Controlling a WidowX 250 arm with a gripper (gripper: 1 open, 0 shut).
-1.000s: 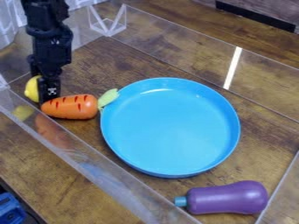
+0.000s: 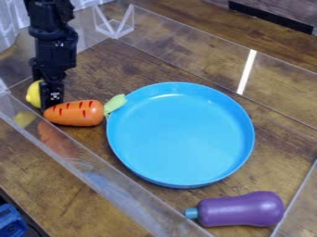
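My black gripper [image 2: 47, 91] reaches down at the left edge of the wooden surface, beside the clear side wall, and is shut on a yellow toy [image 2: 36, 93] that is partly hidden by its fingers. An orange toy carrot [image 2: 74, 113] with a pale green top lies just right of and below the gripper, very close to it. A large blue plate [image 2: 181, 132] takes up the middle right. A purple toy eggplant [image 2: 242, 209] lies at the bottom right.
Clear plastic walls [image 2: 93, 174] border the surface on the left and right. Bare wood [image 2: 168, 56] is free above the plate.
The gripper sits very slightly lower at the yellow toy; otherwise the scene looks the same.
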